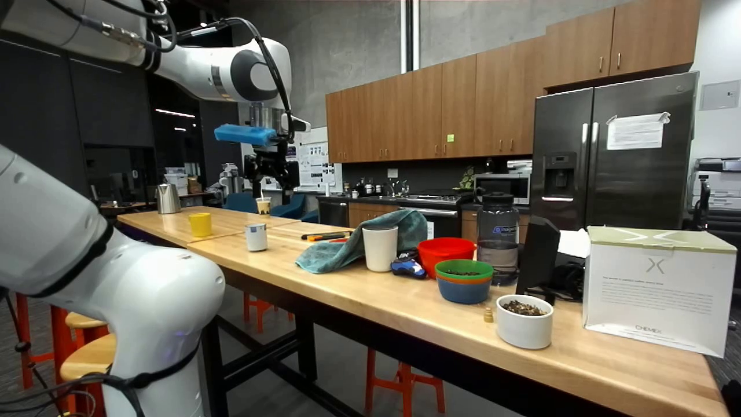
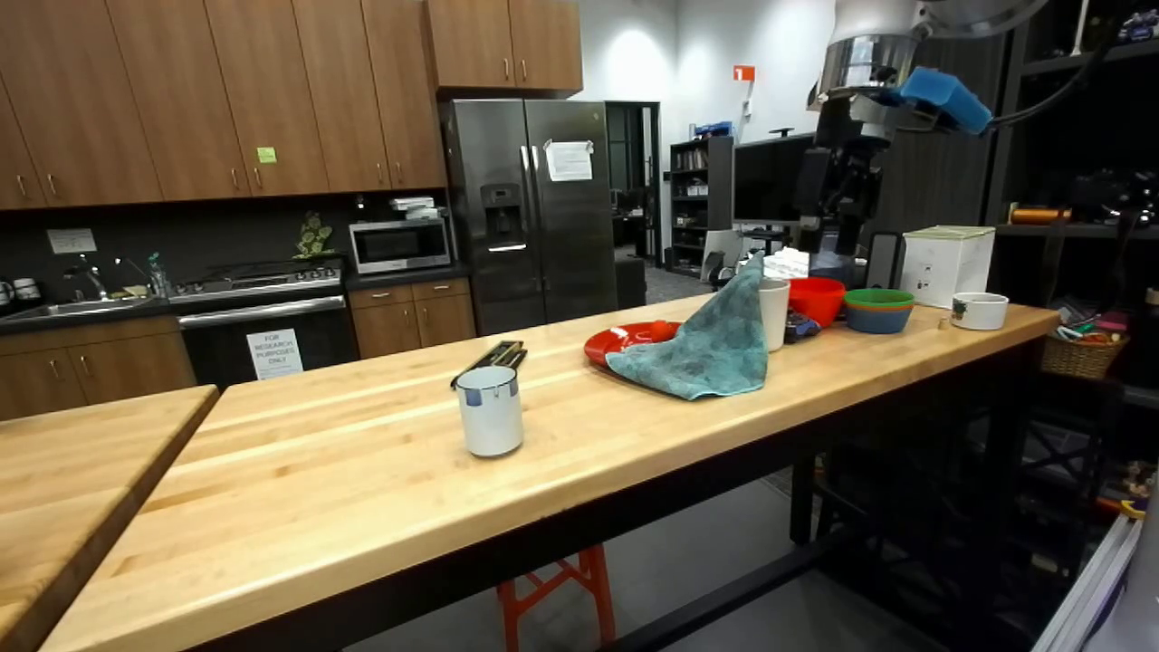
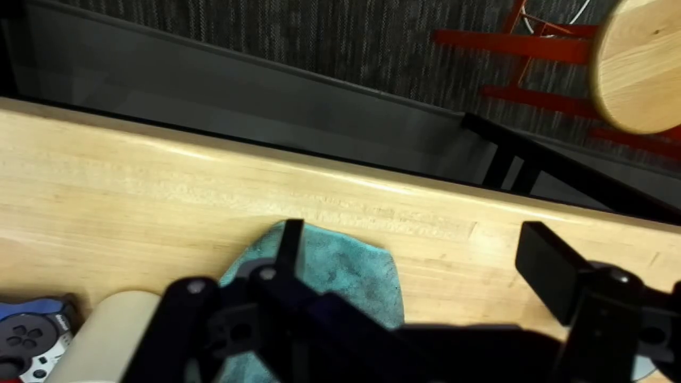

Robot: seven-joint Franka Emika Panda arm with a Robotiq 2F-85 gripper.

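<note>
High above the table hangs my gripper [image 1: 271, 187], its fingers apart. In the wrist view its two black fingers [image 3: 550, 271] stand wide apart with nothing between them, and the teal cloth [image 3: 345, 271] lies below, partly hidden by the left finger. The cloth [image 2: 695, 348] is draped beside a white cup [image 2: 772, 315] and over part of a red plate [image 2: 608, 344]. A white mug with blue patches [image 2: 491, 413] stands upright, apart from the cloth.
A game controller [image 1: 408, 266], a red bowl [image 1: 444, 251], stacked bowls [image 1: 463, 286], a dark bottle [image 1: 498, 233], a white bowl [image 1: 525, 326] and a white box [image 1: 656, 292] crowd one end. Dark tools [image 2: 491, 360] lie near the mug. The table's front strip is mostly bare.
</note>
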